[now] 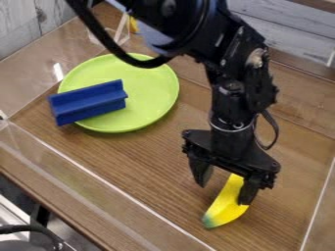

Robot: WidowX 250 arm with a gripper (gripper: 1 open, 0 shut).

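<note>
My black gripper (230,173) hangs low over the right half of the wooden table, open, its fingers on either side of the upper part of a yellow banana-shaped object (225,208) with a green tip pointing toward the front. Whether the fingers touch it is hard to tell, as the gripper partly covers it.
A green plate (151,85) lies at the back left, with a blue block (88,101) at its left edge. The middle front of the table (131,176) is bare. A wall runs along the back, and the table edge crosses the lower left.
</note>
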